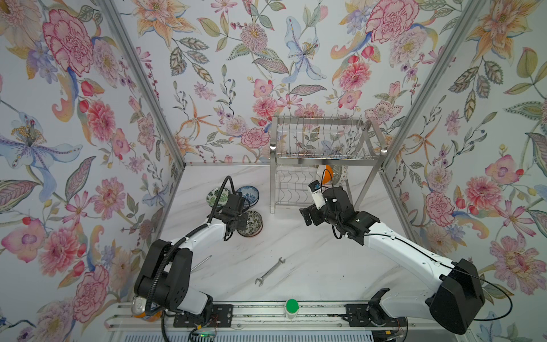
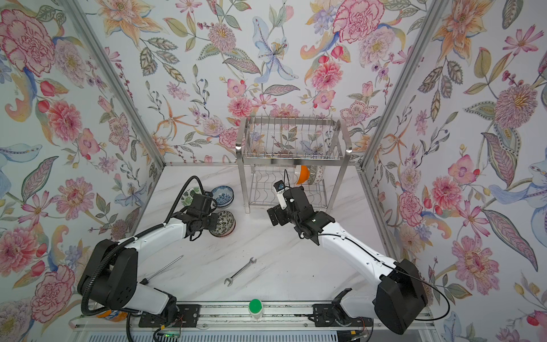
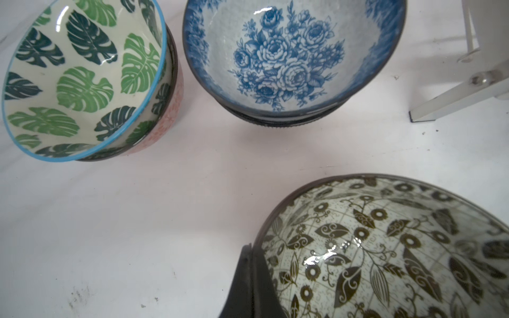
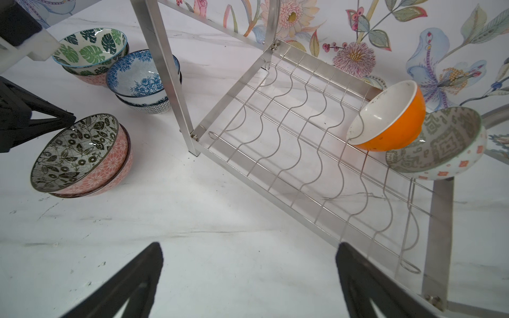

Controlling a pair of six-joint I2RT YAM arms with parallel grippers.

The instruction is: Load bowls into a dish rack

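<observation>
My left gripper is shut at the left rim of a brown leaf-patterned bowl (image 4: 79, 153); whether the thin rim is between its fingertips, I cannot tell. That bowl leans over another pink-sided bowl beneath it. Behind stand a blue floral bowl (image 3: 286, 58) and a green leaf bowl (image 3: 84, 79), each stacked on another. My right gripper is open and empty, above the table in front of the metal dish rack (image 4: 259, 193). An orange bowl (image 4: 400, 129) and a grey-patterned bowl (image 4: 450, 143) sit tilted at the right of the rack's lower shelf.
A wrench (image 1: 270, 271) lies on the table's front middle, and a thin rod (image 2: 164, 269) lies near the left arm. The rack's upper shelf (image 1: 324, 154) is empty. Left of the orange bowl, the lower shelf's wire slots are free.
</observation>
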